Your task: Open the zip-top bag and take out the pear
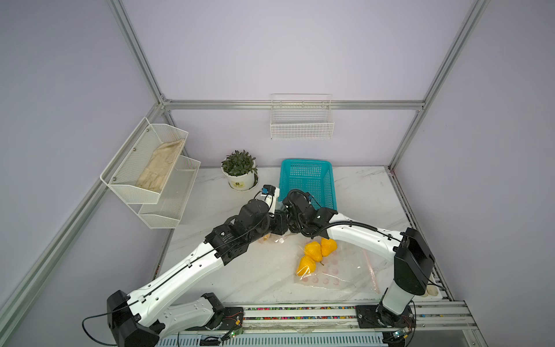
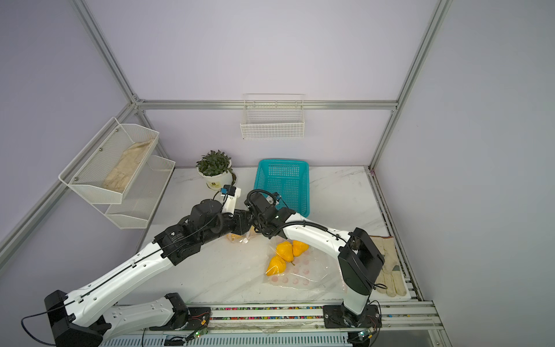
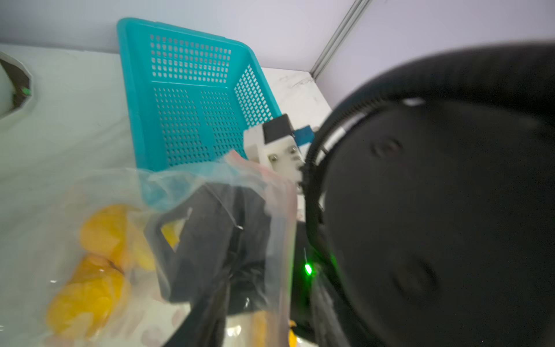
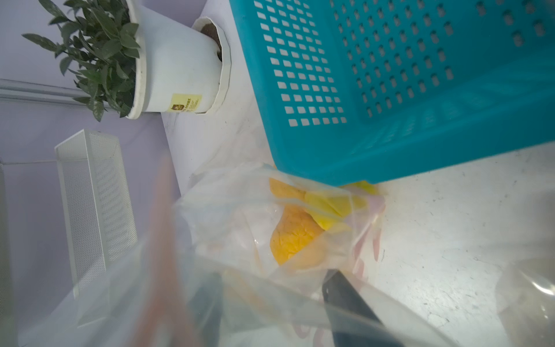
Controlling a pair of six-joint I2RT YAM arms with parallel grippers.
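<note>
A clear zip-top bag (image 3: 283, 231) with a pinkish zip edge stands upright between my two grippers. Through its plastic I see orange-yellow fruit (image 4: 294, 231) and a yellow piece (image 4: 332, 208); which one is the pear, I cannot tell. My left gripper has its blurred fingers apart, with the bag's edge passing through the gap. In the right wrist view, the dark fingers (image 4: 352, 306) of my right gripper are spread and show through the film; whether they are inside the bag or behind it is unclear. From above, the arms hide most of this bag.
The teal basket (image 1: 281, 179) stands behind the grippers, the potted plant (image 1: 238, 170) at back left. Another clear bag (image 1: 347, 274) with several yellow pears (image 1: 306, 266) lies at front right, below the right arm. The front-left tabletop is free.
</note>
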